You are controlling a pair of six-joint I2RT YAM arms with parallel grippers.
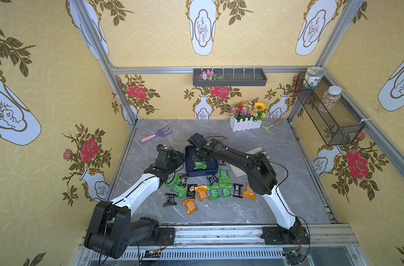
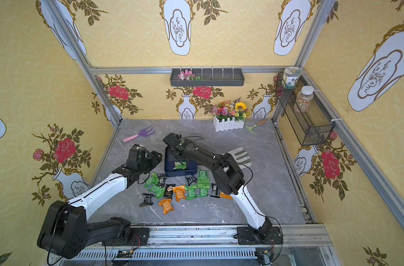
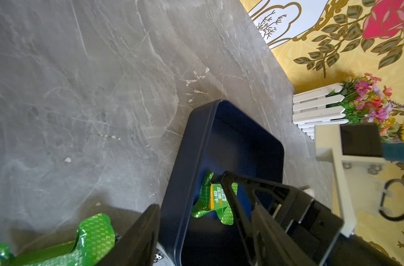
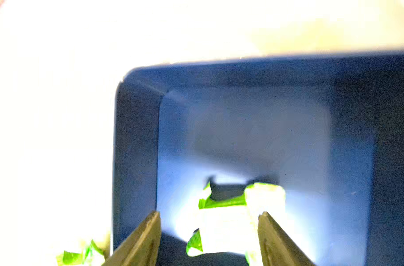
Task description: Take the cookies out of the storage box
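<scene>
A green wrapped cookie (image 1: pixel 199 165) lies inside the navy storage box (image 1: pixel 202 172). In the right wrist view my right gripper is open around this cookie (image 4: pixel 222 226), its fingertips at either side from this angle; whether they touch is unclear. My left gripper is open at the box's left, with nothing held between its fingers. The left wrist view shows the right gripper's dark body reaching over the box. Many green, black and orange packets, such as an orange one (image 1: pixel 189 205), lie on the table in front of the box.
A glove (image 2: pixel 239 157) lies right of the box under the right arm, a pink hand fork (image 1: pixel 148 137) at back left. A white flower planter (image 1: pixel 245 125) stands at the back. The back middle of the table (image 1: pixel 179 128) is clear.
</scene>
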